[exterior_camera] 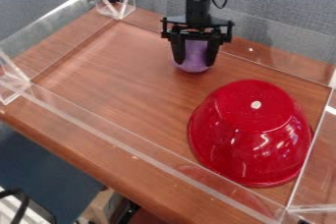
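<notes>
A black gripper (196, 33) hangs from the top centre of the camera view, lowered over a purple round object (196, 59) on the wooden table near the back. Its fingers sit around the upper part of the object; whether they are closed on it is unclear. A large upturned red bowl (250, 132) lies at the right front.
Clear plastic walls (144, 159) border the wooden table (105, 81) on its sides. The left and middle of the surface are bare. A grey wall stands close behind the gripper.
</notes>
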